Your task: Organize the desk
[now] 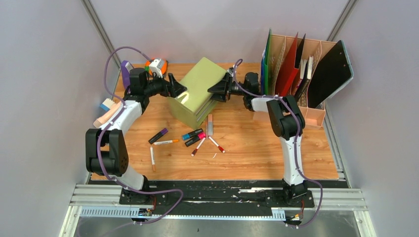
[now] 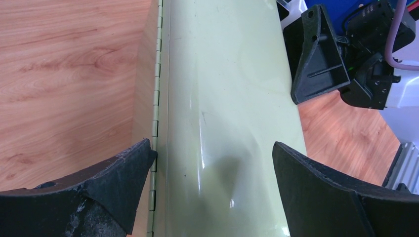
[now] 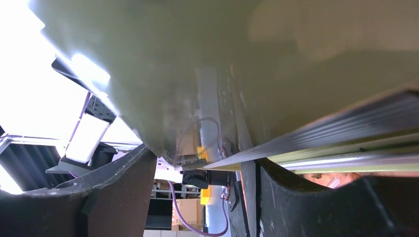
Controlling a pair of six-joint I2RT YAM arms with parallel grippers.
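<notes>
A pale green hinged box [image 1: 201, 84] stands at the back centre of the desk, its lid tilted and slightly raised on the right side. At its left edge my left gripper [image 1: 180, 88] stands open; in the left wrist view its fingers [image 2: 108, 182] are spread across the hinge end of the lid, holding nothing. My right gripper [image 1: 214, 93] is at the lid's right edge, shut on it. From the right wrist view, the lid's glossy surface [image 3: 207, 74] fills the upper part and its edge runs between the fingertips.
Several markers [image 1: 195, 140] lie loose in front of the box, with a grey-and-orange bar [image 1: 210, 125] close to it. A pink file organizer [image 1: 314, 113] with folders stands back right. A purple item [image 1: 125, 74] is back left. The front right desk is clear.
</notes>
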